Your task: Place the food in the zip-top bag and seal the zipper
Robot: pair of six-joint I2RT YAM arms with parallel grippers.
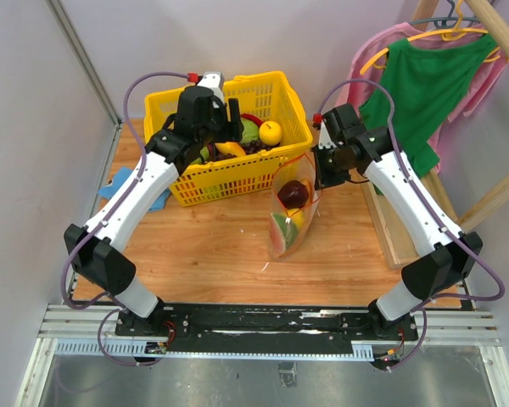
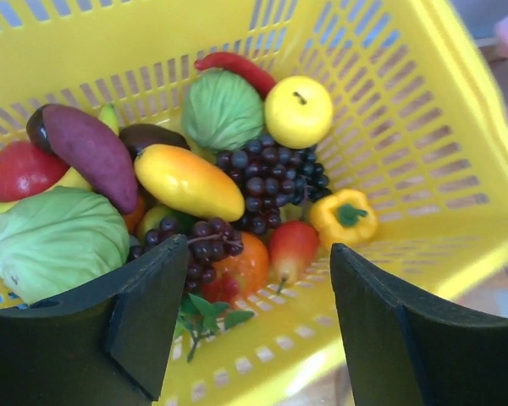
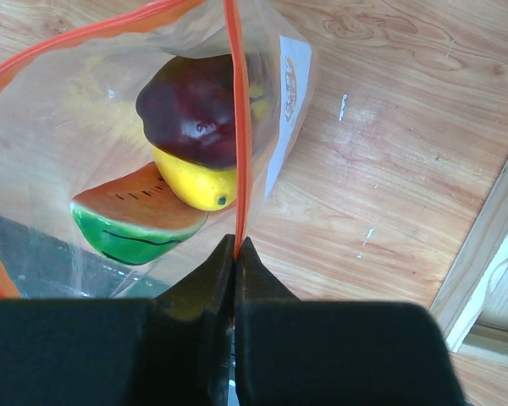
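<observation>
A clear zip bag (image 1: 282, 239) with an orange zipper edge (image 3: 241, 127) stands open-mouthed on the table. Inside it lie a dark purple fruit (image 3: 186, 114), a yellow fruit (image 3: 199, 182) and a watermelon slice (image 3: 135, 216). My right gripper is shut on the bag's orange edge. Over the yellow basket (image 1: 229, 191) hangs my left gripper, its fingers apart and nothing between them. Below it in the left wrist view are a red-green fruit (image 2: 292, 249), dark grapes (image 2: 267, 182), a yellow pepper (image 2: 345, 217) and a yellow mango (image 2: 189, 182).
Cabbages (image 2: 59, 241), an eggplant (image 2: 91, 156) and a yellow apple (image 2: 298, 112) also lie in the basket. A blue cloth (image 1: 119, 182) is at the left. The wooden clothes rack (image 1: 390, 229) bounds the right side. The front table is clear.
</observation>
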